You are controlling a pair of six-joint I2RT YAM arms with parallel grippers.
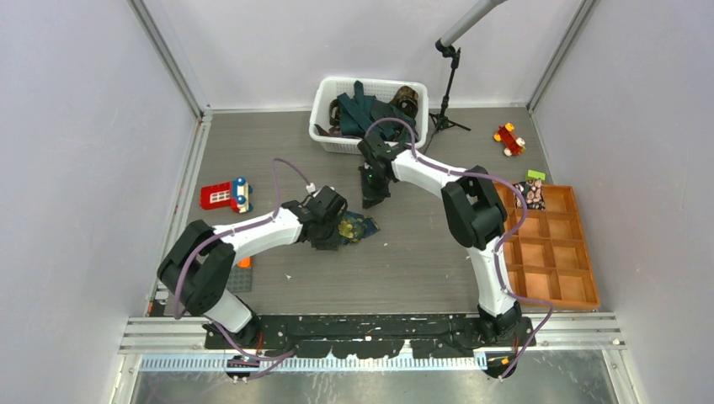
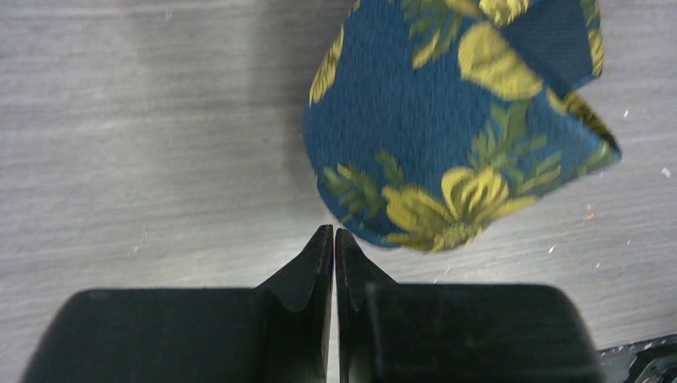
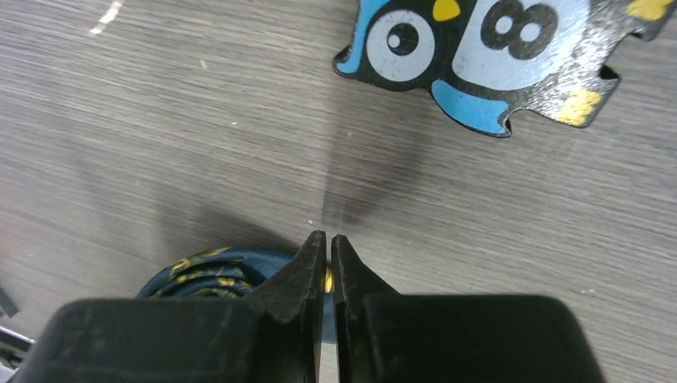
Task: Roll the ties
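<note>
A blue tie with yellow flowers (image 1: 358, 227), partly rolled up, lies on the grey table at the middle. In the left wrist view the tie (image 2: 415, 152) shows as a curved bundle with a loose folded end. My left gripper is at its edge with fingers together, and no cloth shows between them. My right gripper (image 1: 375, 202) is on the far side of the tie. The right wrist view shows the tie's coiled end (image 3: 211, 267) partly behind a finger; only a narrow slit parts the fingers, with a bit of tie visible through it.
A flat owl-like piece (image 3: 479, 48) lies beyond my right gripper. A white basket (image 1: 337, 141) of cloths stands at the back. An orange compartment tray (image 1: 551, 252) is at right, a red toy vehicle (image 1: 219, 196) at left. Front middle table is clear.
</note>
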